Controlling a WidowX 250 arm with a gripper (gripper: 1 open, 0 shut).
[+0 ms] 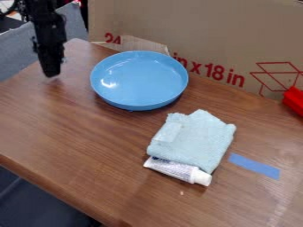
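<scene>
My black gripper (50, 64) hangs at the upper left, low over the table's far left corner, left of a blue plate (138, 80). It is dark and blurred, so its opening is hard to make out. A folded pale blue cloth (192, 137) lies right of centre, with a white tube (178, 170) at its front edge.
A cardboard box (196, 27) stands along the back. A red object (293, 99) sits at the right edge. A strip of blue tape (253, 165) is on the wooden table (89, 151). The left and front of the tabletop are clear.
</scene>
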